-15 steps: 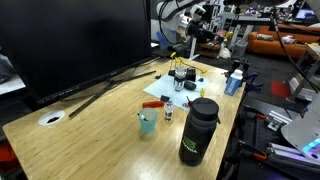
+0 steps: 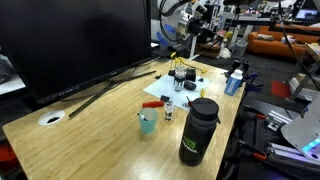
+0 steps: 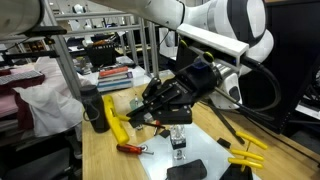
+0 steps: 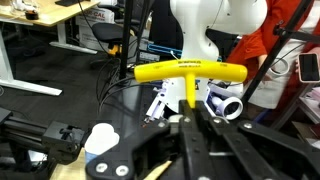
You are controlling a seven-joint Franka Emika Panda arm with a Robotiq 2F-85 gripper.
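A yellow T-shaped piece (image 4: 190, 72) stands out in front of my gripper in the wrist view, its crossbar level and its stem running down between the fingers. My gripper is shut on that stem. In exterior view 2 the dark gripper (image 3: 150, 108) hangs over the table, with the yellow piece (image 3: 117, 119) at its left. At the top of exterior view 1 the gripper (image 2: 207, 38) shows small and dark, and the held piece cannot be made out there.
More yellow pieces (image 3: 246, 158) lie near a white sheet (image 3: 160, 165), with a clear container (image 3: 178, 142) and a red-handled tool (image 3: 130, 149). A black bottle (image 2: 199, 130), a teal cup (image 2: 147, 121) and a blue-white bottle (image 2: 234, 80) stand on the table. Its left part is clear.
At the top of exterior view 1 the arm has shifted only slightly. The objects on the table look unmoved.
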